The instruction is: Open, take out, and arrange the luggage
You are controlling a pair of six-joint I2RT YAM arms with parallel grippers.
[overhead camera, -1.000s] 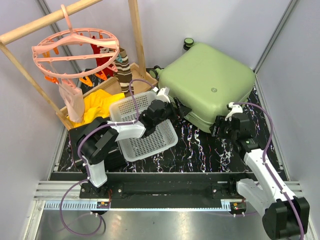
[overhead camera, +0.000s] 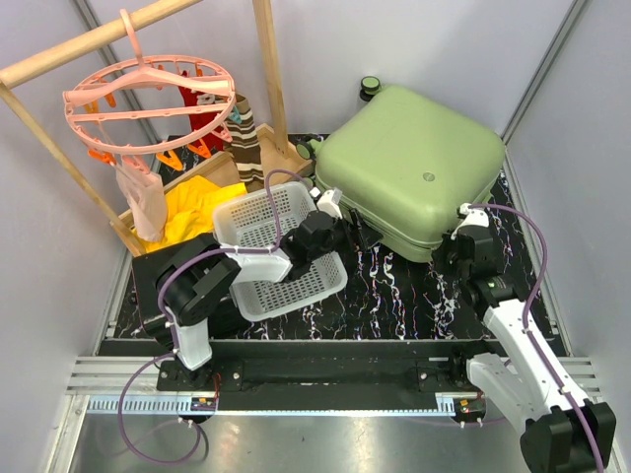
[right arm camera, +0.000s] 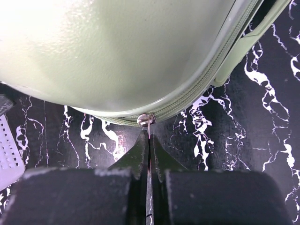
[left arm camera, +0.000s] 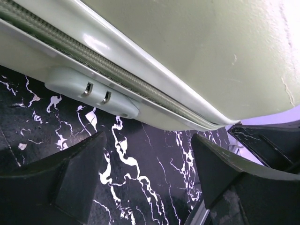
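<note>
A pale green suitcase [overhead camera: 414,158] lies flat on the black marbled surface. Its zipper [left arm camera: 117,72] runs along the side below the lid, and a handle [left arm camera: 89,91] shows underneath. At the suitcase's front corner, my right gripper is shut on the zipper pull, whose metal slider [right arm camera: 145,120] shows just beyond the fingertips. Most of the pull is hidden between the fingers. By the suitcase's left front side my left gripper is open, its fingers apart with nothing between them.
Left of the suitcase sits an empty white basket [overhead camera: 286,296], partly under the left arm. Behind it are a wooden rack [overhead camera: 271,69] with a pink clip hanger [overhead camera: 148,89] and a yellow cloth [overhead camera: 192,202]. Bare marbled surface [overhead camera: 380,305] lies in front of the suitcase.
The suitcase has moved slightly right and turned a little. My left gripper stays open, close to the suitcase.
</note>
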